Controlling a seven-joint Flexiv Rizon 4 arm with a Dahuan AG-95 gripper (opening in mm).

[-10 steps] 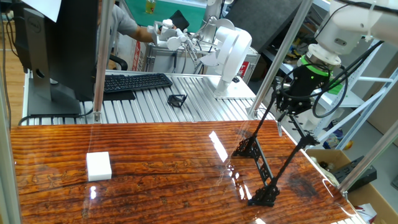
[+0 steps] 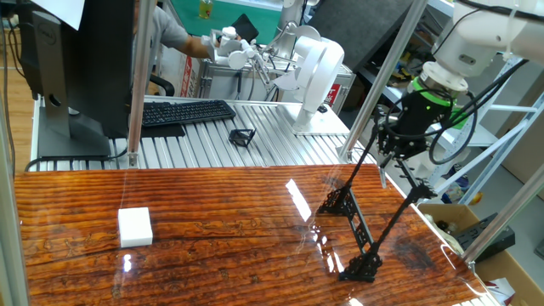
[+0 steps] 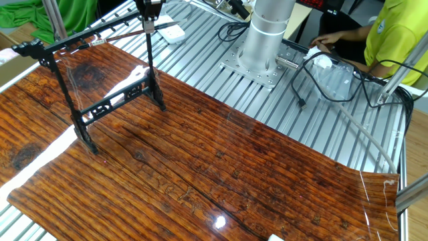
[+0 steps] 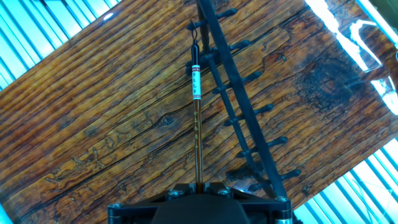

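Note:
A thin brown brush with a white label (image 4: pixel 196 84) runs straight out from my gripper, which is shut on its shaft. The cord loop at the brush's far end lies close to a peg of the black rack (image 4: pixel 239 93); whether it is over the peg I cannot tell. In exterior view 2 the brush (image 3: pixel 124 35) is held roughly level alongside the rack's top bar, and the gripper (image 3: pixel 148 21) is at the top edge. The rack (image 2: pixel 361 234) stands upright on the wooden table in exterior view 1, with the arm's dark gripper end just behind its top.
A white block (image 2: pixel 135 227) sits on the left of the glossy wooden table (image 2: pixel 229 204). Much of the tabletop between block and rack is bare. Beyond lie a keyboard (image 2: pixel 187 112) and a white fan (image 2: pixel 319 72). Metal posts rise around the table.

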